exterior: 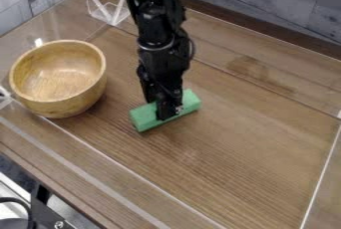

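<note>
My black gripper (163,104) points down at a green rectangular block (184,102) lying on the wooden table, its fingertips over the block near the middle of the view. The fingertips are dark and overlap, so I cannot tell exactly how they grip it. A tan bowl (60,95) sits to the left of the block, with a little table between them.
The table (253,153) is bare to the right and in front. A white object (107,6) stands at the back left. A black cable lies at the lower left corner.
</note>
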